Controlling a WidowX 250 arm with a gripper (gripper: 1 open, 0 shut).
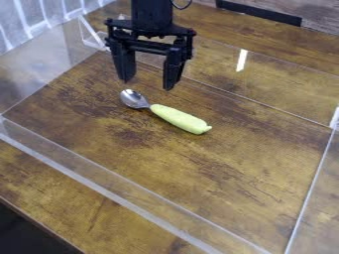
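A spoon with a shiny metal bowl [133, 98] and a pale yellow-green handle [179, 118] lies diagonally on the wooden surface [159, 174], near the middle of the view. The black gripper [149, 79] hangs above and behind it at the upper middle, open, with its two fingers apart and nothing between them.
Clear plastic walls border the work area at left, front, back and right. A white slatted object [27, 18] stands at the top left and a dark strip [272, 12] at the top right. The wood around the spoon is clear.
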